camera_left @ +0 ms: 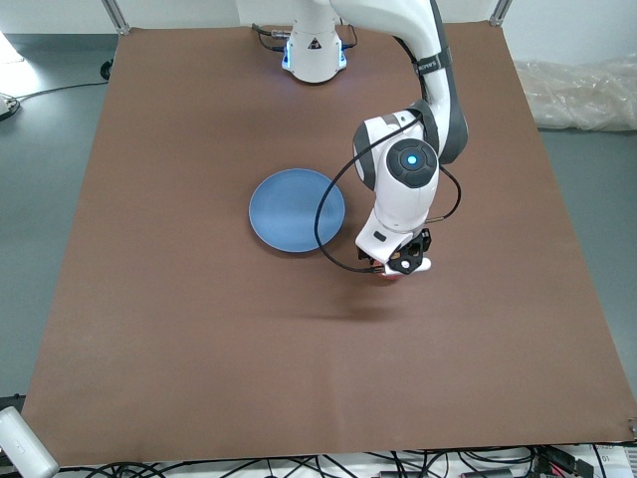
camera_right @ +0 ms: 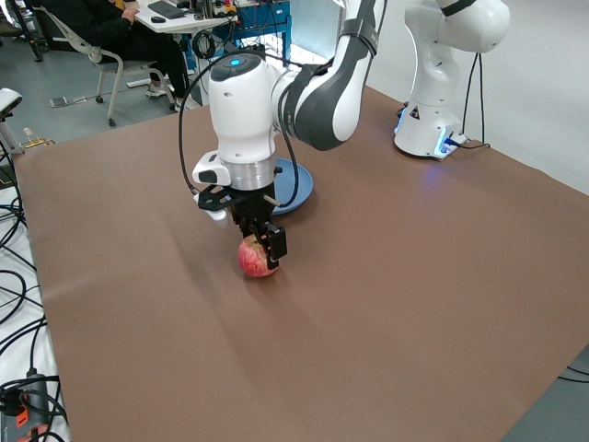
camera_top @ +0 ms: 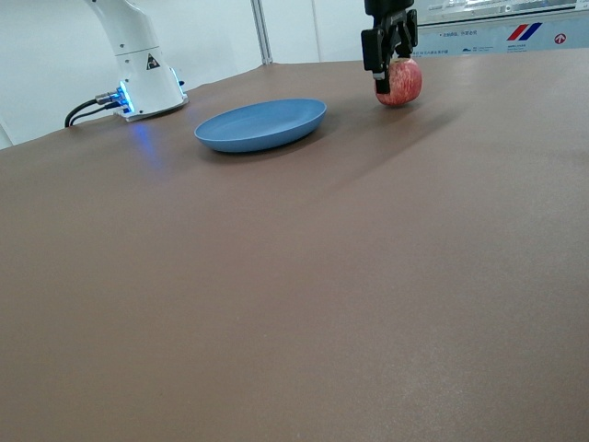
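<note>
A red apple (camera_top: 399, 83) (camera_right: 253, 259) rests on the brown table, with my black gripper (camera_top: 390, 64) (camera_right: 265, 249) down around its top. Whether the fingers are closed on it is hard to tell. In the left view the arm head hides most of the apple. A blue plate (camera_left: 297, 210) (camera_top: 259, 125) lies flat and empty beside the gripper, toward the arm's base; in the right view it is partly behind the arm.
The brown tabletop (camera_left: 219, 349) is mostly clear. The arm base (camera_left: 313, 50) stands at the back, with cables. Loose cables and equipment lie along the table's outer edge, and a person sits at a desk beyond it in the right view.
</note>
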